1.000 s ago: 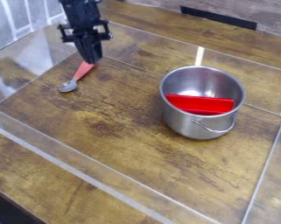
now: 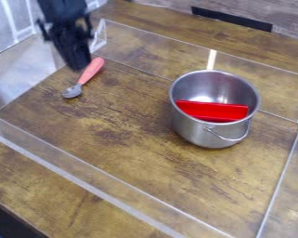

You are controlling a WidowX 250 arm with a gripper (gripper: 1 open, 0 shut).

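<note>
My gripper [image 2: 71, 59] hangs blurred at the upper left, just above a spoon with a pink handle [image 2: 92, 72] and a metal head [image 2: 73, 91] lying on the wooden table. Its fingertips are too blurred to show whether they are open or shut. A steel pot [image 2: 208, 136] with a wire handle stands at the right, holding a red block [image 2: 213, 111].
The wooden table [image 2: 138, 186] is clear in the front and middle. Clear plastic edges or panels run along the left and around the work area.
My gripper has moved away from the spoon's handle, farther left than a second ago. The spoon and pot have not moved.
</note>
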